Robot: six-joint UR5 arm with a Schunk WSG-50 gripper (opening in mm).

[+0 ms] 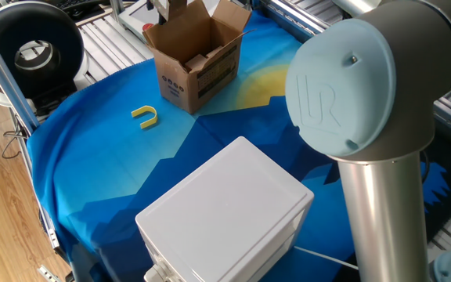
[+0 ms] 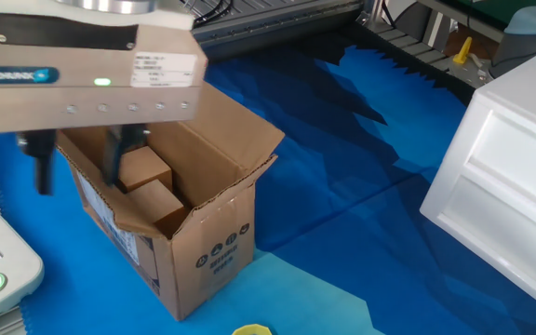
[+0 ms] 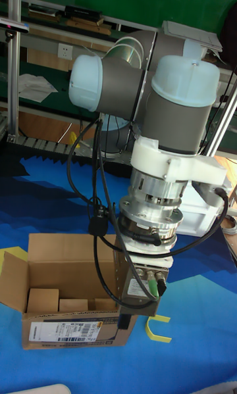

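Observation:
My gripper hangs at the upper left in exterior view 2, its two black fingers well apart with nothing visible between them. It is over or beside the near long side of an open cardboard box; the exact height cannot be told. Inside the box lie small brown cartons. A yellow U-shaped piece lies flat on the blue cloth in front of the box in exterior view 1. The white drawer unit stands nearer that camera. In exterior view 3 the arm's wrist partly hides the box's right side.
A control tablet with a lit green button lies left of the box. The blue cloth is bare between box and drawer unit. The arm's large joint fills the right of exterior view 1. Loose black cables loop around the wrist.

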